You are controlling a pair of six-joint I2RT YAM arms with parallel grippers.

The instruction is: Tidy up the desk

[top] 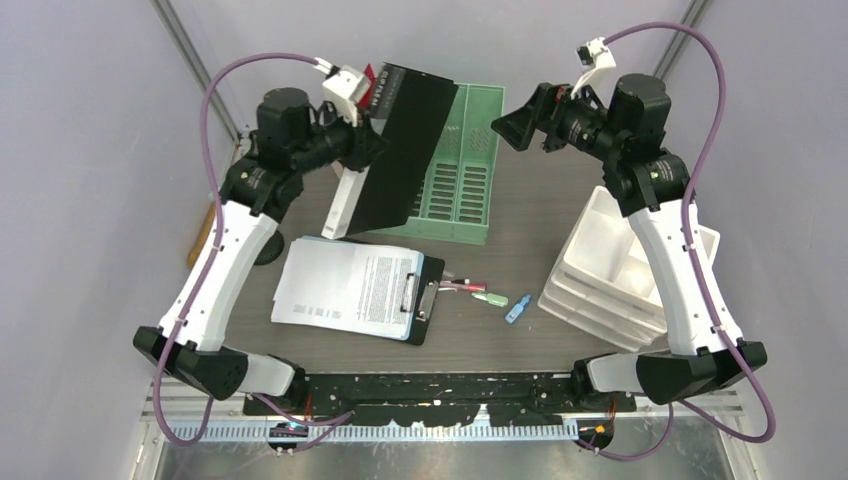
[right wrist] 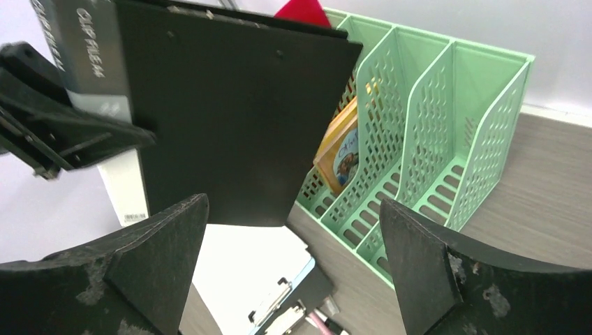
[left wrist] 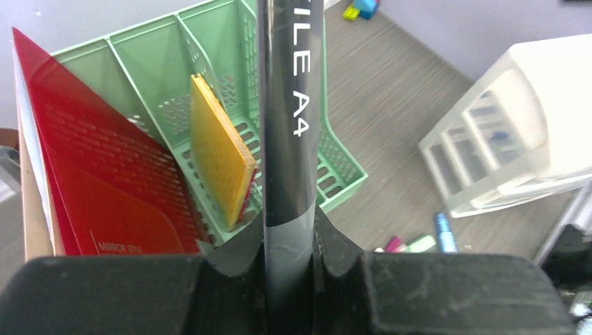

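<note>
My left gripper [top: 372, 148] is shut on the spine of a black A4 clip file [top: 412, 150]. In the left wrist view the lettered spine [left wrist: 292, 139] runs upright between the dark fingers. The file hangs tilted over the left side of the green file rack [top: 468, 170], hiding part of it. A red folder [left wrist: 98, 160] leans at the rack's left, and a yellow book [left wrist: 218, 150] slants in a slot beside it. My right gripper [top: 526, 138] stands open and empty, to the right of the rack and clear of the file.
Papers [top: 335, 285] and a black clipboard [top: 430, 290] lie in front of the rack. Pens [top: 465, 286], a green marker [top: 490, 298] and a blue one [top: 518, 308] rest nearby. White stacked bins [top: 600, 290] stand at the right. Bare desk separates rack and bins.
</note>
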